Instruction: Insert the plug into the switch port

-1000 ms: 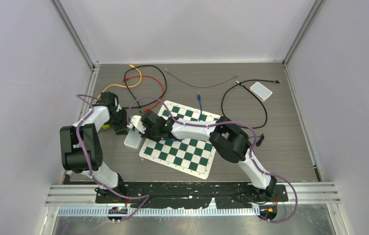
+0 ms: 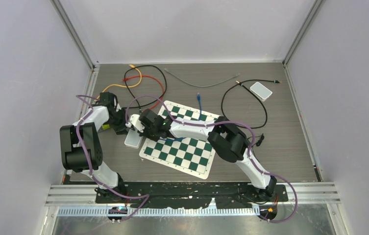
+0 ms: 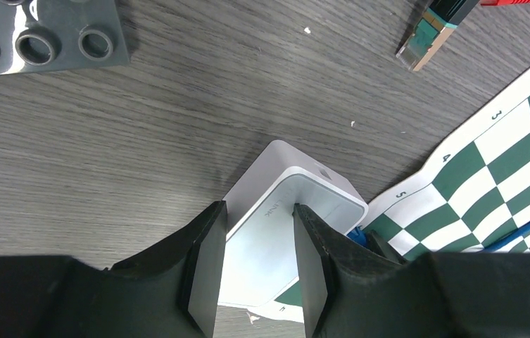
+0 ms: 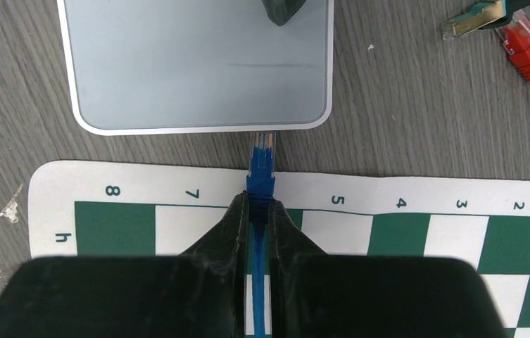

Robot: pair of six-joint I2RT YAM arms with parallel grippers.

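A white switch box (image 3: 262, 232) with a grey top lies near the left corner of the chessboard, its port side toward the board. My left gripper is part open at it, one finger by the box's side and the other over its top; one fingertip also shows above the top in the right wrist view. My right gripper is shut on a blue cable plug (image 4: 261, 165). The plug's clear tip points at the switch box edge (image 4: 202, 131) and appears to meet it. Whether any of the tip is inside the port cannot be told.
Below the right gripper lies the green-and-white chessboard (image 2: 180, 152). Close to the box are a black cable's plug (image 4: 469, 20) and a red plug (image 4: 529, 56). A dark studded block (image 3: 43, 35) lies beyond it. The front-left table is bare.
Both arms hold almost the same place over the last second. The switch box and the cables show no clear shift.
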